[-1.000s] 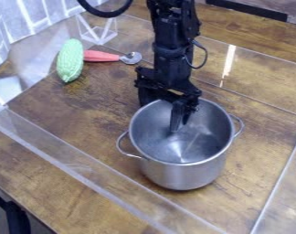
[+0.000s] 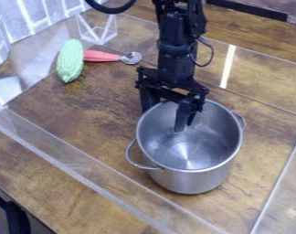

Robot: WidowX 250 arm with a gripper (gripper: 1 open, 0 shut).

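My black gripper (image 2: 170, 97) hangs at the upper middle, over the far part of a large steel pot (image 2: 194, 163). Its dark lower parts overlap the pot's far rim and opening, so whether the fingers touch the pot, and whether they hold anything, is unclear. The pot stands on the wooden table with a handle at each side.
A green corn-like object (image 2: 68, 60) lies at the back left, with a red-handled utensil (image 2: 108, 57) to its right. Clear plastic sheets or panels border the left and right. The table left of the pot (image 2: 53, 128) is bare.
The pot has shifted slightly down and to the right in the view. My gripper has moved a little with it.
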